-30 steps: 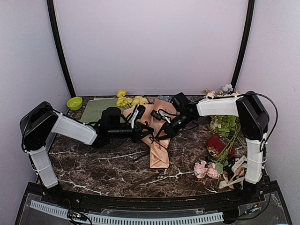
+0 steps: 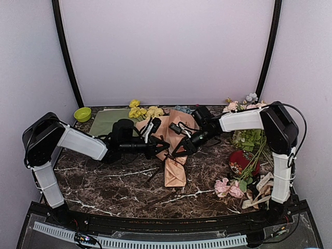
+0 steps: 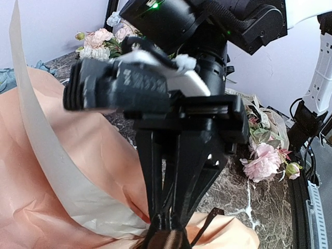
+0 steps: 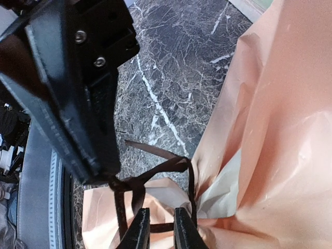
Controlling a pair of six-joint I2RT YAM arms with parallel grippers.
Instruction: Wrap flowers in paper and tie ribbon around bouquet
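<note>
The bouquet's peach wrapping paper lies at the table's centre, a white sheet inside it. A dark ribbon loops over the paper's narrow lower part, its loose end sticking out. My left gripper is at the left of this narrow part, shut; the ribbon is around there, but whether it is between the fingers is unclear. My right gripper sits just right of it, close to the left one. In the right wrist view both dark fingertips are at the lower edge, with the ribbon between them.
Yellow flowers and a green sheet lie behind the left arm, with a green bowl at back left. Pink flowers, greenery and a red round object crowd the right side. The front left is clear.
My right gripper has shifted slightly, and the lower end of the peach paper sits a little further left than before. The left arm looks unchanged.
</note>
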